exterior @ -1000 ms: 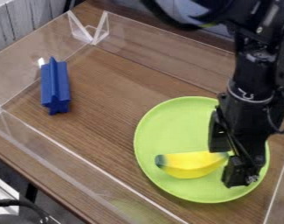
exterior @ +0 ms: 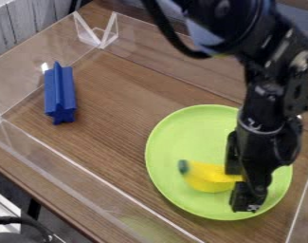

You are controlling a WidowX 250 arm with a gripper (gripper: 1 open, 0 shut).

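A yellow banana-shaped object (exterior: 202, 177) with a dark tip lies in a bright green plate (exterior: 175, 138) at the lower right. The black gripper (exterior: 240, 180) is low over the plate at the banana's right end, open, its fingers partly covering that end. Whether the fingers touch it is unclear.
A blue block (exterior: 60, 93) stands on the wooden table (exterior: 112, 142) at the left. A white wire-like piece (exterior: 97, 30) is at the upper left. The middle and back of the table are clear.
The gripper has moved left onto the banana's right end. The banana now sits at a different angle, its left tip a little higher and further right.
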